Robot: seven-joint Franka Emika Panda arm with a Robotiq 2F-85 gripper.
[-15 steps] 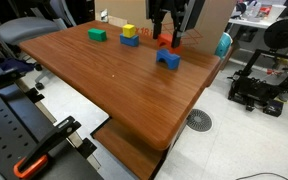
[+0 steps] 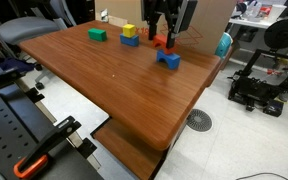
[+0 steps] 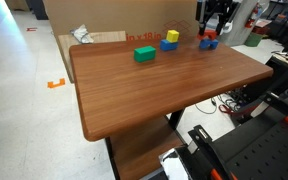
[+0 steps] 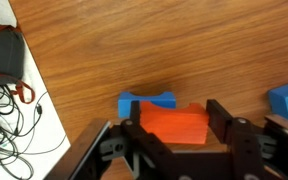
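Note:
Between the fingers of my gripper is a red block (image 4: 176,126), held near the far right of the wooden table. A blue block with a notched top (image 2: 168,61) rests on the tabletop close beneath it. In the wrist view that blue block (image 4: 146,102) shows just beyond the red one, which partly covers it. Exterior view 2 has the red block (image 3: 211,34) at the back right, just above the blue block (image 3: 208,44). Whether red and blue touch cannot be told.
A yellow block (image 2: 129,30) sits on another blue block (image 2: 130,41) to the left, with a green block (image 2: 98,35) farther left. The table's (image 2: 134,90) front and middle are bare. Its right edge is close to the notched block.
Over the last second the red block moved slightly with my gripper towards the notched blue block. The other blocks have stayed put.

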